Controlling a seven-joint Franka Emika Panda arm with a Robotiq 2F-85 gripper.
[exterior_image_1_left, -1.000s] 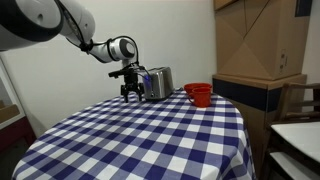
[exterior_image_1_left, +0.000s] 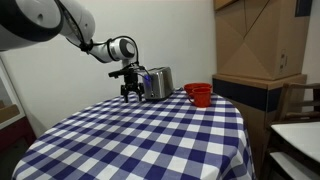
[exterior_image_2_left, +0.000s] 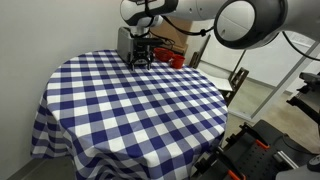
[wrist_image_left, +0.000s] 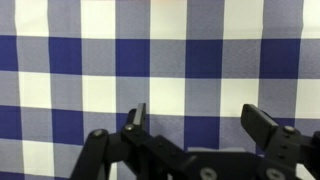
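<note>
My gripper is open, its two dark fingers spread wide in the wrist view with only checkered cloth showing between and below them. In exterior view 1 the gripper (exterior_image_1_left: 132, 97) points down over the far part of the table, in front of a silver toaster (exterior_image_1_left: 158, 83). Exterior view 2 has the gripper (exterior_image_2_left: 139, 64) low above the cloth, partly covering the toaster behind it. A red cup (exterior_image_1_left: 202, 96) stands to the right of the toaster, with another red cup (exterior_image_1_left: 191, 87) just behind it.
A blue-and-white checkered cloth (exterior_image_1_left: 130, 140) covers the table, and its near and middle areas are clear. Cardboard boxes (exterior_image_1_left: 258, 45) are stacked behind at the right. Beyond the table edge is a wooden chair (exterior_image_1_left: 285, 105). A white wall (exterior_image_2_left: 25, 75) stands close on the left.
</note>
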